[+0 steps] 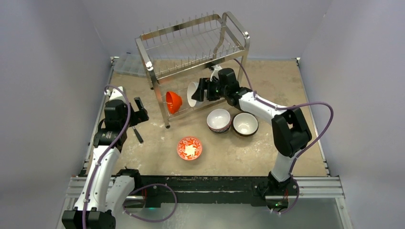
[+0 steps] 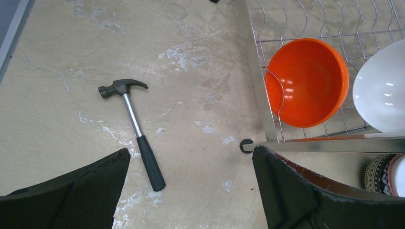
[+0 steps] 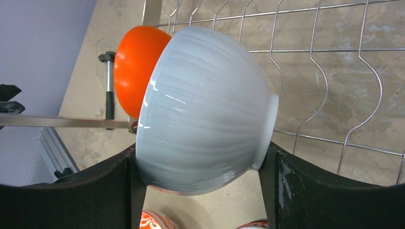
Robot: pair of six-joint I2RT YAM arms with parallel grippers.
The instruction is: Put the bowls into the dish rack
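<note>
In the top view, a white bowl (image 1: 192, 93) lies tipped on its side at the lower shelf of the dish rack (image 1: 177, 71), right of an orange bowl (image 1: 174, 102). My right gripper has its fingers wide apart, one near the white bowl's rim and one by its foot; whether they still touch it is unclear. On the table are an orange-and-white patterned bowl (image 1: 189, 148), a bowl with a dark patterned outside (image 1: 219, 119) and a dark-rimmed white bowl (image 1: 245, 124). At the left, my left gripper stands open and empty.
A hammer (image 2: 134, 119) lies on the table left of the rack. Behind the rack's left end sits a clear plastic item (image 1: 130, 64). The upper shelf of the rack (image 1: 191, 43) is empty. Bare table spreads across the front and right.
</note>
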